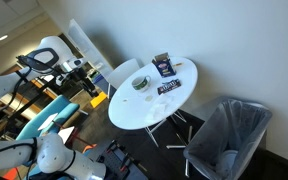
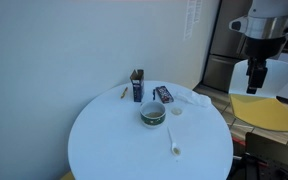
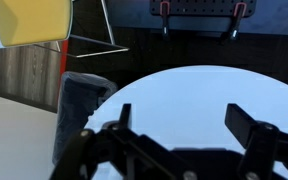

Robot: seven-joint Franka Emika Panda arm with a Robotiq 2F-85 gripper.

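Note:
My gripper is open in the wrist view, with its dark fingers (image 3: pixel 122 117) wide apart and only bare white tabletop between them. From the second exterior view, the gripper (image 2: pixel 255 84) hangs at the upper right, off the table's edge and clear of the objects. On the round white table (image 2: pixel 99 150) stand a green-and-white bowl (image 2: pixel 153 114) and a dark upright box (image 2: pixel 137 85). Close by lie a dark packet (image 2: pixel 163 95), a white spoon (image 2: pixel 174 142) and a pale cloth (image 2: pixel 191 97).
A yellow-seated chair (image 2: pixel 269 112) stands beyond the table, below the arm. The grey lined bin (image 1: pixel 227 138) is on the floor at the right in the first exterior view. Behind the table is a plain wall (image 2: pixel 54 50). Much of the tabletop's near left is bare.

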